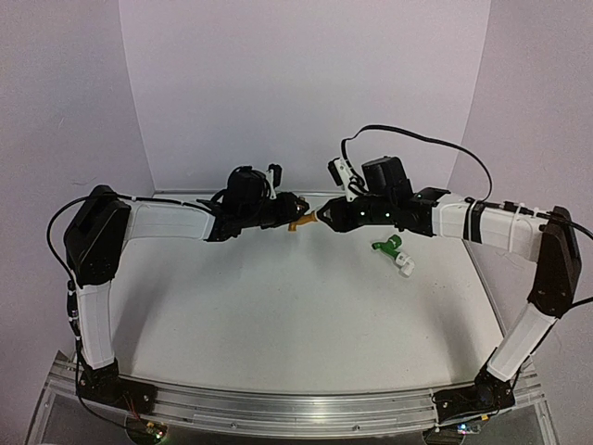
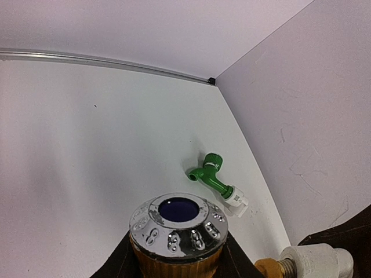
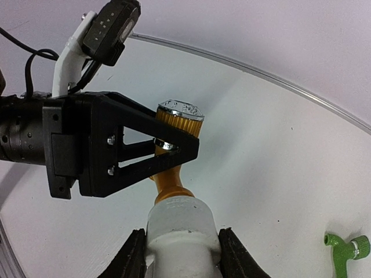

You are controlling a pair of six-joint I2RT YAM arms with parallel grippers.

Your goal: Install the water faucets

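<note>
An orange faucet [image 3: 168, 176] with a chrome cap [image 2: 178, 226] is clamped by my left gripper [image 1: 298, 209], whose fingers [image 3: 165, 136] close around its ribbed handle. My right gripper is shut on a white pipe fitting [image 3: 182, 229]. The faucet's threaded end [image 2: 287, 269] meets the mouth of the white fitting, with some thread showing between them in the left wrist view. How deep the thread sits cannot be told. In the top view, both grippers face each other above the table, and the right gripper [image 1: 326, 218] mostly hides the white fitting.
A green faucet [image 1: 389, 246] with a white fitting [image 1: 405, 264] on its end lies on the table [image 1: 269, 315] at the right, below the right arm. The table's middle and front are clear. Walls stand at the back and sides.
</note>
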